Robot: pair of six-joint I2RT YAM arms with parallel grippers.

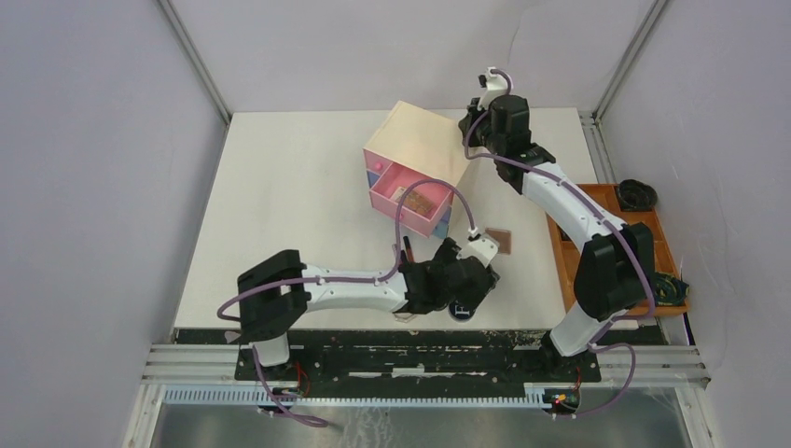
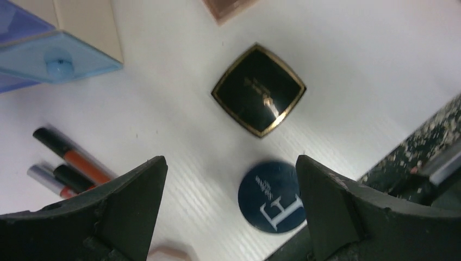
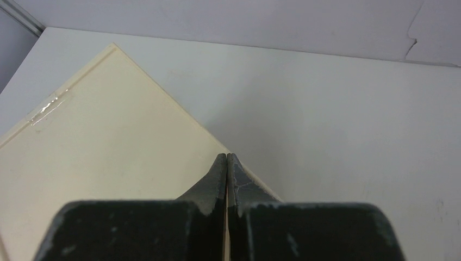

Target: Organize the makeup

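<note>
A cream-topped organizer (image 1: 415,140) stands at the back centre, its pink drawer (image 1: 388,191) pulled out with a patterned item (image 1: 417,202) inside. My left gripper is open and empty above the front of the table. Ahead of its fingers lies a black square compact (image 2: 258,91) with a gold edge; a round navy compact (image 2: 272,204) is partly behind the right finger. Lipstick-like tubes (image 2: 87,167) lie to the left. A brown square palette (image 1: 505,244) sits farther back. My right gripper is shut at the organizer's back right edge, nothing visible between its fingers.
An orange-brown compartment tray (image 1: 564,266) holding dark coiled items (image 1: 637,194) stands at the right, partly beneath the right arm. The table's left side is otherwise clear. A wall (image 1: 373,56) rises behind the table.
</note>
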